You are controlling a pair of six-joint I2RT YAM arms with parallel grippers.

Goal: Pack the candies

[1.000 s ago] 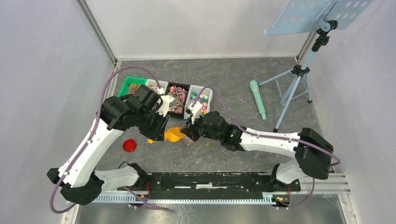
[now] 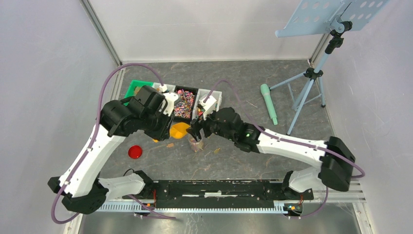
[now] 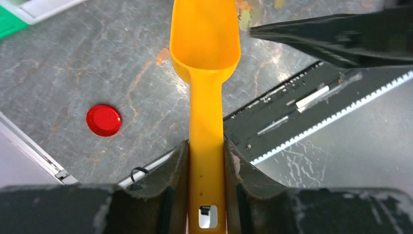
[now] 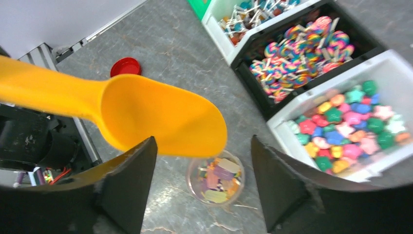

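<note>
An orange scoop (image 3: 206,112) is held by its handle in my left gripper, whose fingers are shut on it. Its bowl (image 4: 165,117) looks empty. To the right of the bowl, my right gripper stands part open with nothing between its fingers, above a clear round jar (image 4: 215,179) with several candies inside. Swirl lollipops fill a black bin (image 4: 304,51); star-shaped candies lie in a white bin (image 4: 346,129). Another white bin (image 4: 253,19) has stick candies, and a green bin (image 2: 139,87) stands at the far left of the row.
A red lid (image 2: 135,152) lies on the grey floor at left. Small loose candies (image 2: 217,151) lie near the jar. On the right are a green microphone (image 2: 269,104) and a blue stand (image 2: 311,78), with clear floor before them.
My right gripper has opened and moved slightly up and away from the scoop's bowl. The left arm shifted the scoop slightly up and left.
</note>
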